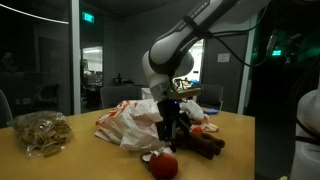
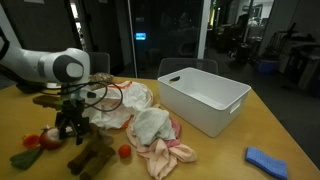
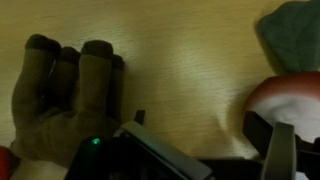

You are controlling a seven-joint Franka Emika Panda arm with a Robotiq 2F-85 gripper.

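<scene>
My gripper (image 1: 173,132) hangs low over the table, beside a brown glove-like soft item (image 1: 205,145) and behind a round red object (image 1: 163,166). In the wrist view the fingers of my gripper stand apart, with bare tabletop visible between them. The brown item (image 3: 70,100) lies to their left. The round red object (image 3: 290,100) sits by the right finger, partly hidden by it, and a dark green piece (image 3: 295,35) lies above it. From the other side, the gripper (image 2: 70,132) appears between the round red object and the brown item (image 2: 92,158).
A crumpled white bag (image 1: 132,125) lies behind the gripper. A clear bag of brown stuff (image 1: 42,132) is at left. A white bin (image 2: 205,98), pink cloth (image 2: 165,158), small red ball (image 2: 124,151) and blue cloth (image 2: 266,162) are on the table. Its front right is largely clear.
</scene>
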